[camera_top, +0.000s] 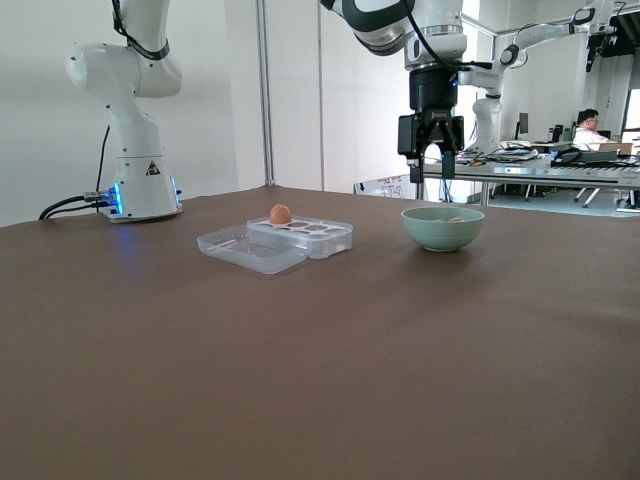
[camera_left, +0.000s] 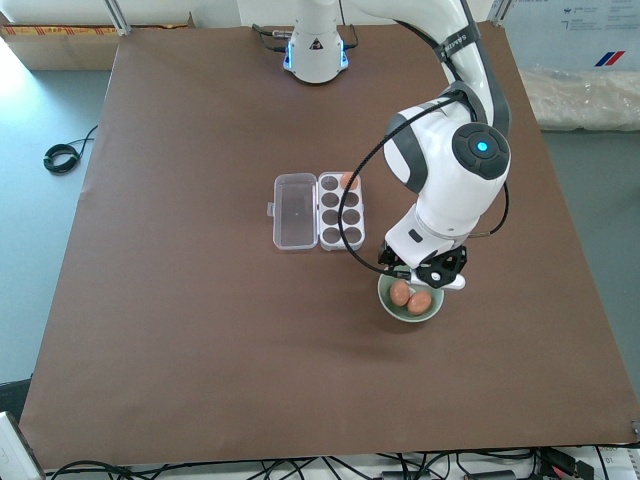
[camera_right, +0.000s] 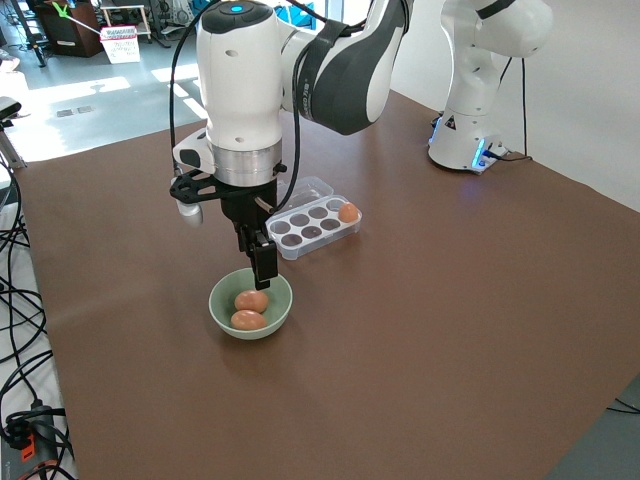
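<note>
A pale green bowl (camera_right: 222, 300) holds two brown eggs (camera_right: 250, 320). My black gripper (camera_top: 431, 167) points down just above the bowl, its fingertips near the rear egg in the right view; whether it is open or shut is unclear. Beside the bowl is a clear plastic egg box (camera_left: 294, 211) with its lid open and a tray of round holes (camera_right: 310, 228); one egg (camera_top: 280, 214) sits in a corner hole of the tray.
My own white robot arm (camera_top: 145, 180) stands at the table's edge beyond the egg box. The rest of the brown tabletop (camera_left: 230, 350) is bare. Cables lie off the table's edge.
</note>
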